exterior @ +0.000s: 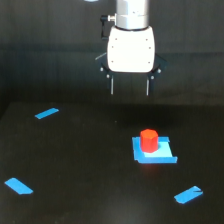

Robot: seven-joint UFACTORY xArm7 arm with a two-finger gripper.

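A small red block (149, 140) stands on a pale square (155, 156) edged with blue tape, right of centre on the dark table. My gripper (129, 91) hangs above and behind it, well clear of the table. Its two thin dark fingers (111, 84) stand wide apart with nothing between them, so it is open. The white hand (131, 48) sits above the fingers.
Strips of blue tape lie on the table: one at the back left (47, 113), one at the front left (18, 186), one at the front right (188, 195). The rest of the dark tabletop (85, 165) looks clear.
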